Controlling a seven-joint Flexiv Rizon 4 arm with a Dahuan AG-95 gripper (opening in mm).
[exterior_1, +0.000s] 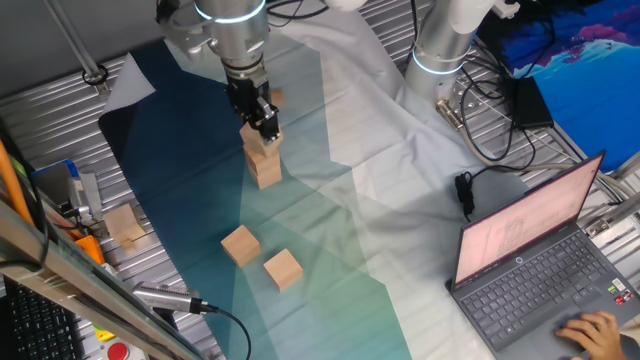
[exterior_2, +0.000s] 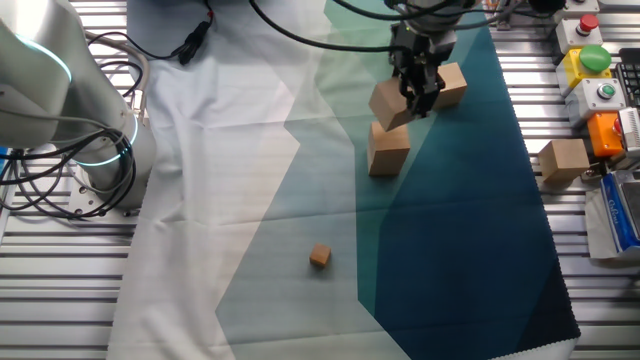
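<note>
My gripper (exterior_1: 266, 128) is shut on a light wooden block (exterior_2: 390, 104), which hangs tilted from its fingers. In exterior view 1 the held block is partly covered by the gripper and overlaps the top of a standing wooden block (exterior_1: 266, 177). From exterior view 2, that standing block (exterior_2: 388, 150) appears just below the held one; whether the two touch I cannot tell. Two more wooden blocks, one left (exterior_1: 240, 245) and one right (exterior_1: 283, 270), lie on the cloth nearer the front in exterior view 1. A tiny wooden cube (exterior_2: 320, 256) lies apart.
A laptop (exterior_1: 530, 270) with a person's hand (exterior_1: 593, 336) on it occupies the right side in exterior view 1. Another wooden block (exterior_2: 564, 160) is off the cloth near the button boxes (exterior_2: 590, 95). The base of my own arm (exterior_1: 443, 50) stands at the back.
</note>
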